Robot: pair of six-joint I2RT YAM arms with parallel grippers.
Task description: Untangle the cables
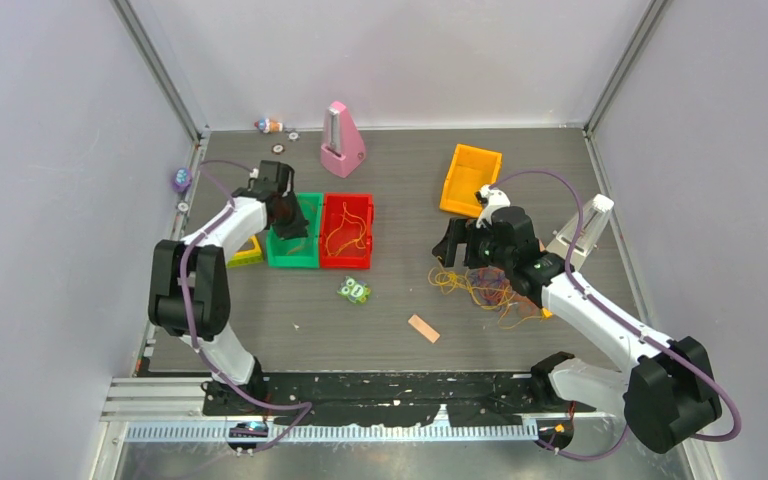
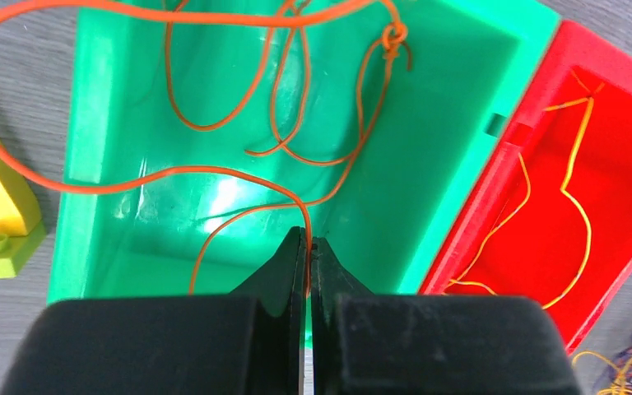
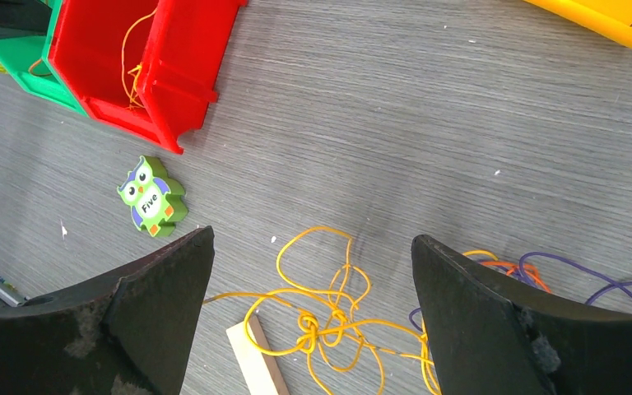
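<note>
An orange cable (image 2: 189,170) loops above and inside the green bin (image 2: 103,140), with a knot near the bin's upper side. My left gripper is over that bin, shut on the orange cable, a strand of which runs down between its fingertips. A yellow cable (image 2: 578,156) lies in the red bin (image 2: 506,185). In the right wrist view, a knotted yellow cable (image 3: 313,332) is on the table beneath my open right gripper. Beside it are purple cable (image 3: 572,262) and a bit of orange cable, partly hidden by the right finger.
A wooden block (image 1: 424,328) and an owl toy (image 1: 354,290) sit in front of the bins. Behind are a pink metronome (image 1: 342,142) and an empty-looking orange bin (image 1: 471,177). Left of the green bin is a yellow block (image 1: 247,254). The table's centre is largely free.
</note>
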